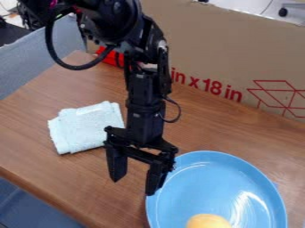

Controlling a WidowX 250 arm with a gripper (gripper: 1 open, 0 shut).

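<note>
My black gripper (134, 178) hangs over the wooden table in the middle of the view, its two fingers pointing down and spread apart with nothing visible between them. It is between a folded white cloth (84, 129) on the left and a light blue plate (220, 185) at the lower right, with its right finger close by the plate's left rim. A pale yellow round object (209, 222) lies on the plate, cut off by the bottom edge.
A cardboard box (226, 62) stands along the back, with a red item (110, 58) partly hidden behind my arm. Bare table (60, 178) shows at the lower left, and a grey surface lies beyond the left edge.
</note>
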